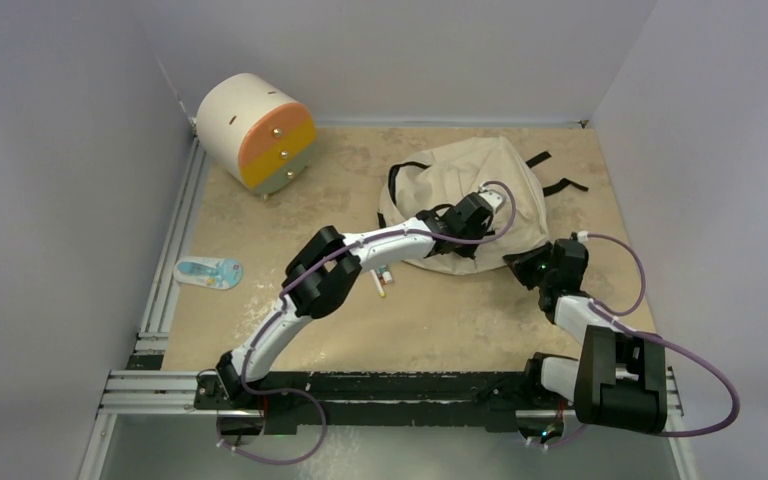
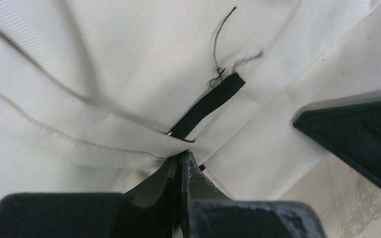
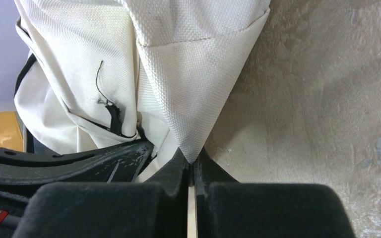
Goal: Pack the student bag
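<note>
The cream cloth bag (image 1: 480, 160) lies slumped on its side at the back right of the table, its black straps (image 1: 565, 187) sticking out at its right and left. At its front edge, my left gripper is shut, its tips at the fabric edge just below a black tab with frayed threads (image 2: 213, 104). Whatever may be between those tips is hidden. The right gripper is shut on a pointed front corner of the bag, and cloth runs down between its fingertips. In the top view the left arm covers part of the bag's front.
A blue and white pack (image 1: 208, 272) lies at the table's left. A pen-like stick (image 1: 378, 284) and a small white block (image 1: 387, 275) lie under the left arm. At the back left stands a round-topped cabinet (image 1: 245, 120). The front middle of the table is clear.
</note>
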